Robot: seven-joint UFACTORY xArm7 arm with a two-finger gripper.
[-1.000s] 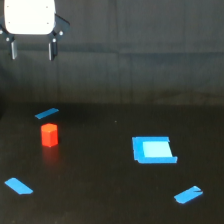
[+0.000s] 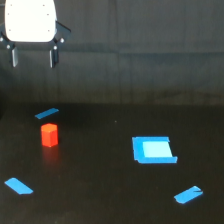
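High at the left, my gripper (image 2: 34, 59) hangs in the air with its two fingers wide apart. It is open, and nothing shows between them. Well below it in the picture, a red block (image 2: 49, 135) stands on the dark table, apart from the gripper. To the right on the table lies a white square (image 2: 157, 149) bordered by blue tape (image 2: 139, 150).
Short blue tape strips lie behind the block (image 2: 46, 113), at the front left (image 2: 18, 186) and at the front right (image 2: 188, 195). A dark curtain (image 2: 140, 60) hangs behind the table. Between block and white square the table is clear.
My gripper has come down a little and shifted very slightly right, its fingers still apart. The red block and the taped square have not moved.
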